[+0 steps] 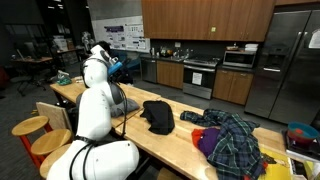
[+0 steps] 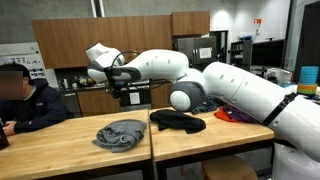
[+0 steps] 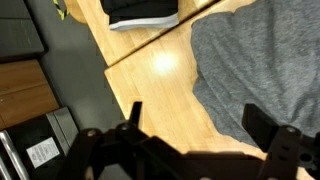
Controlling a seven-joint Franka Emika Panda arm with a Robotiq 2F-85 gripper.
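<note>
A crumpled grey cloth lies on the wooden table in the second exterior view. It fills the right of the wrist view, where the grey cloth spreads with loose folds. My gripper is open, its two dark fingers wide apart and nothing held between them. It hangs above the table, with bare wood and the cloth's near edge below. Beyond, a black cloth rests on the adjoining table. In the first exterior view, the arm partly covers the grey cloth, and the fingers are too small to make out.
Plaid, red and purple fabrics are heaped on the right side of the table. Stools stand beside the arm. A person sits at the left. Bare tabletop shows left of the grey cloth.
</note>
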